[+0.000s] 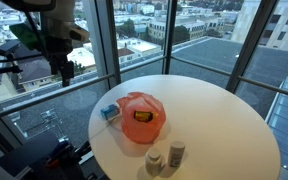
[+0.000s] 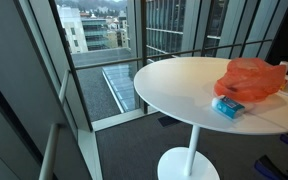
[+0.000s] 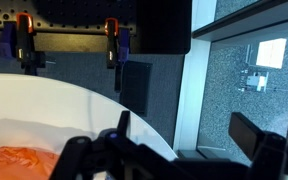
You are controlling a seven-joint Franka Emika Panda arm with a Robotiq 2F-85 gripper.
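My gripper point(image 1: 65, 76) hangs at the upper left, above the floor to the left of the table and well away from the things on it. In the wrist view the gripper is open, its two dark fingers wide apart with nothing between them. A translucent orange bag point(image 1: 142, 132) stands on the white table, with a dark and yellow item point(image 1: 143, 116) showing at its middle. Beside it lies a blue and white box point(image 1: 110, 112). Nearer the front are a pale bottle point(image 1: 153, 159) and a light can point(image 1: 176, 154).
The round white table point(image 1: 224, 125) is bare across its right side and back. Window frames point(image 1: 168, 40) stand close behind it. In the wrist view, the dark perforated robot mount point(image 3: 74, 15) lies along the top.
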